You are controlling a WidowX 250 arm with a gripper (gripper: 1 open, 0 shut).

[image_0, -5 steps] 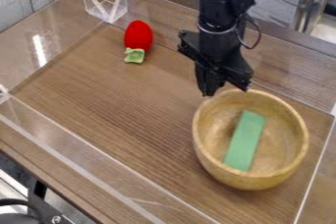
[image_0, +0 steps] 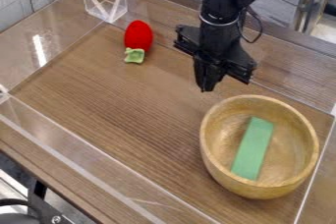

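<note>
My gripper (image_0: 207, 85) hangs over the wooden table above and behind a yellow bowl (image_0: 221, 159), its fingertips shut with nothing visible between them. A green block (image_0: 251, 149) lies inside the bowl at the lower right. A red object (image_0: 138, 34) and a small light-green piece (image_0: 134, 56) lie left of the arm, toward the back.
A clear plastic container (image_0: 105, 2) stands at the back left. The middle and left of the wooden table (image_0: 92, 120) are clear. A dark cable sits at the lower-left corner.
My gripper has risen and moved back slightly, away from the bowl's rim. The bowl, with the block in it, has shifted slightly to the right and toward the front; the other objects show no clear movement.
</note>
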